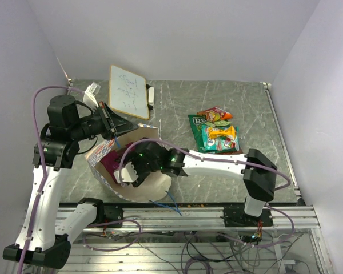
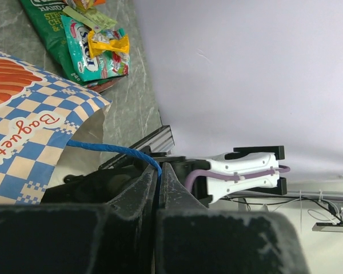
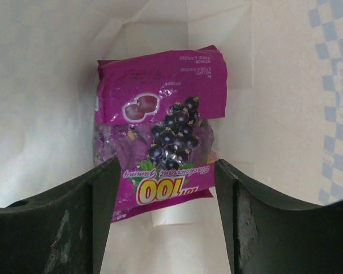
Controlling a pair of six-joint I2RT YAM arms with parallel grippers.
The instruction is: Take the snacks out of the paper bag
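The paper bag [image 1: 102, 154], with a blue checked print [image 2: 28, 125], stands open at the centre left. My left gripper is shut on its blue rope handle [image 2: 106, 146] above it. Inside lies a purple snack pack [image 3: 160, 131] with a berry picture. My right gripper reaches down into the bag, fingers apart over the pack's lower part, one at each side; whether they touch it I cannot tell.
A pile of snack packs [image 1: 220, 138] lies on the grey table [image 1: 246, 103] at the right. A whiteboard [image 1: 127, 91] lies at the back left. The table's back right is clear.
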